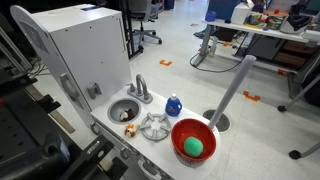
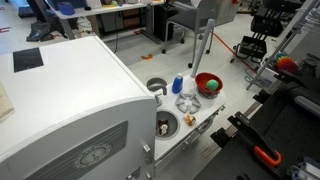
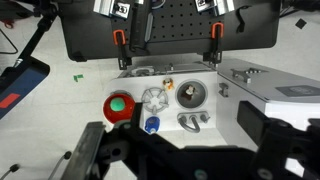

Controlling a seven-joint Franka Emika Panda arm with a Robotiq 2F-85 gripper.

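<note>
My gripper shows as two black fingers at the bottom of the wrist view, wide apart with nothing between them. It is high above a white toy kitchen counter and out of sight in both exterior views. A red bowl (image 1: 206, 133) holds a round green object (image 1: 193, 146). Beside it lies a grey burner grate (image 1: 155, 126), with a blue bottle (image 1: 173, 104) standing behind. A small orange and yellow object (image 1: 130, 130) rests between grate and sink. The round metal sink (image 1: 112, 109) contains something small, too blurred to name.
A faucet (image 1: 140, 88) rises behind the sink, and a tall white cabinet (image 1: 92, 50) stands on the sink's side. In the wrist view, orange-handled clamps (image 3: 217, 31) grip the dark table (image 3: 180, 45). The floor (image 1: 250, 150) beyond the bowl has a pale pole standing on it.
</note>
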